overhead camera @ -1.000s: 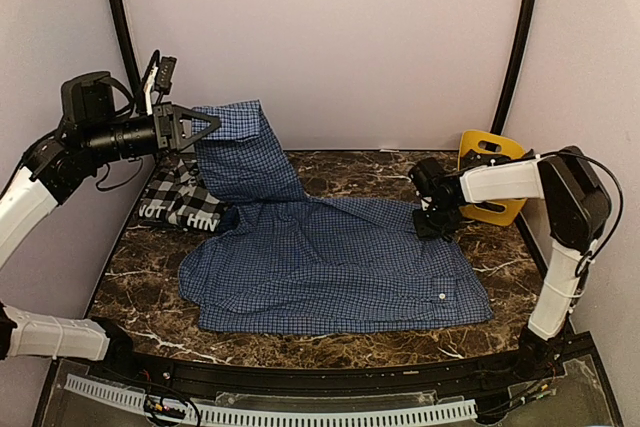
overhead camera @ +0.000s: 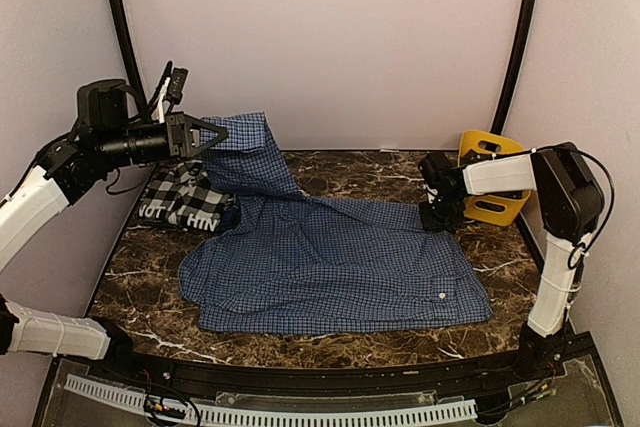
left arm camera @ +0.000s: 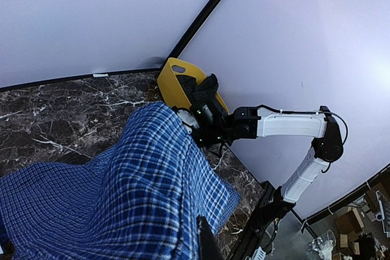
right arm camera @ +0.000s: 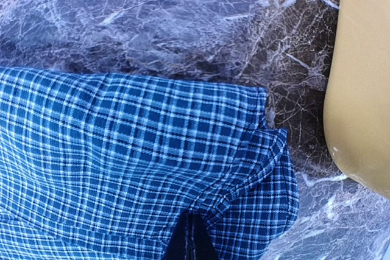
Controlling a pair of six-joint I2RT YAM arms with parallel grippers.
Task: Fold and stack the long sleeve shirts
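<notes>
A blue checked shirt point(overhead camera: 330, 277) lies spread across the marble table, one end lifted at the back left, where my left gripper point(overhead camera: 215, 135) is shut on it high above the table; in the left wrist view the raised cloth point(left arm camera: 146, 187) hides most of that gripper. My right gripper point(overhead camera: 435, 215) is shut low on the shirt's back right corner. The right wrist view shows its tips point(right arm camera: 190, 223) closed against the cloth point(right arm camera: 122, 138); whether fabric is pinched between them is unclear.
A folded black-and-white checked garment point(overhead camera: 180, 197) with lettering lies at the back left. A yellow basket point(overhead camera: 500, 209) with dark cloth stands at the back right, close beside my right gripper. Bare marble point(overhead camera: 340, 167) shows along the back and edges.
My left gripper has moved slightly right and down with the lifted cloth. My right gripper has shifted slightly right and back along the shirt's corner.
</notes>
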